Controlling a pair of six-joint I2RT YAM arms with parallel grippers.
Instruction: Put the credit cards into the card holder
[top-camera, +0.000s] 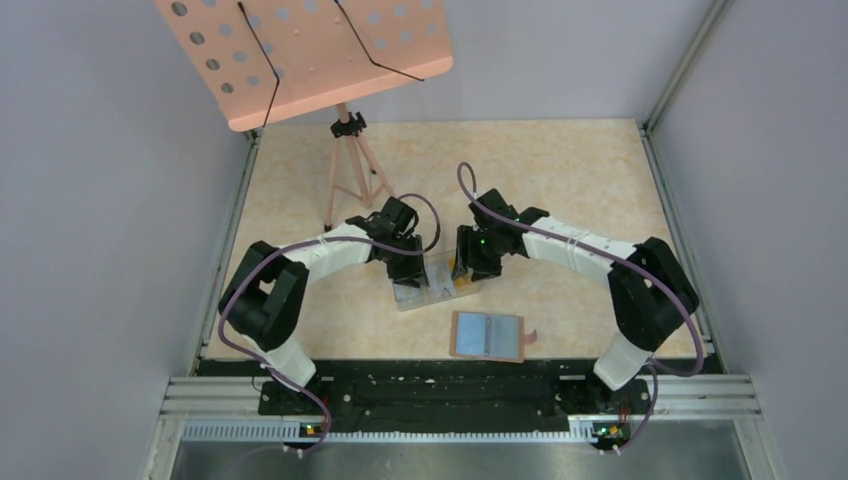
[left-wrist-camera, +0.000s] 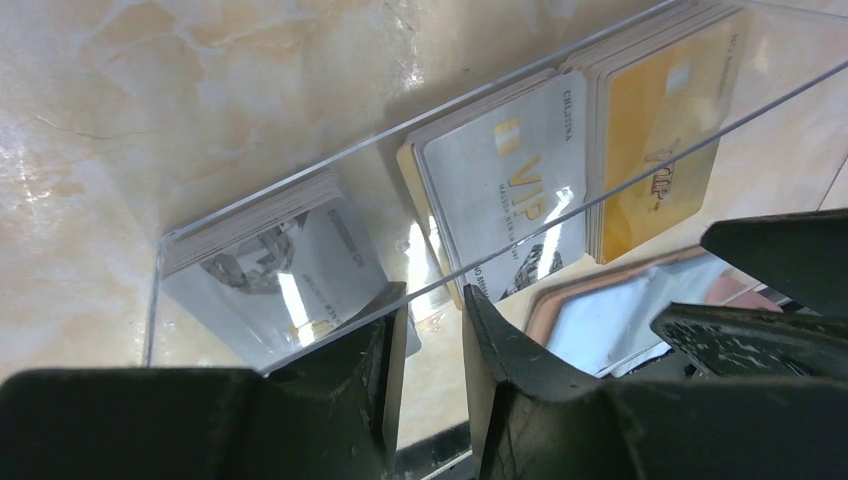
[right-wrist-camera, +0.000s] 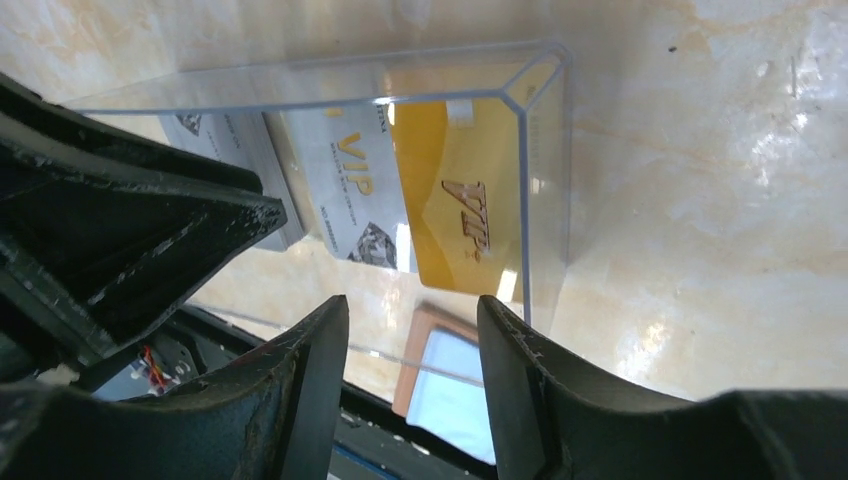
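Note:
A clear acrylic box (top-camera: 420, 300) on the table holds stacks of cards: gold VIP cards (right-wrist-camera: 455, 200) at the right end, silver VIP cards (right-wrist-camera: 355, 180) beside them, and more silver cards (left-wrist-camera: 270, 280) at the left. My left gripper is open over the box's long wall, between the silver stacks. My right gripper hangs part open above the box's right end, by the gold cards; nothing shows between its fingers.
A flat board with blue pockets (top-camera: 470, 335) lies at the front, below the box. A pink tripod stand (top-camera: 355, 170) stands at the back left. The back right of the table is clear.

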